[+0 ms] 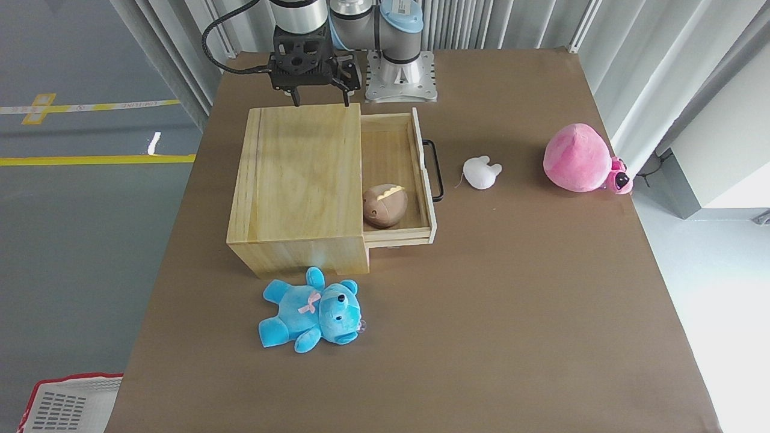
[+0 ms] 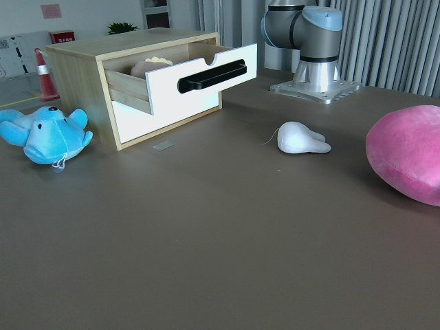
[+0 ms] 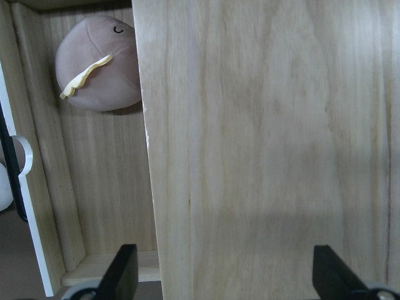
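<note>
My gripper (image 1: 321,101) stands open and empty above the back of the wooden cabinet (image 1: 303,180) (image 2: 82,96) (image 3: 262,137). The cabinet's upper drawer (image 1: 382,144) (image 2: 124,93) (image 3: 106,181) is pulled out, with a black handle (image 1: 437,169) (image 2: 210,77). Inside it lies a round brown plush (image 1: 384,207) (image 2: 143,67) (image 3: 100,62) with a cream frill, close to the cabinet's top panel as seen from above.
A blue bear (image 1: 310,310) (image 2: 48,137) lies at the cabinet's near side. A white mouse (image 1: 480,173) (image 2: 299,139) and a pink plush (image 1: 577,159) (image 2: 409,155) lie to the right. The table's front (image 1: 433,361) is clear.
</note>
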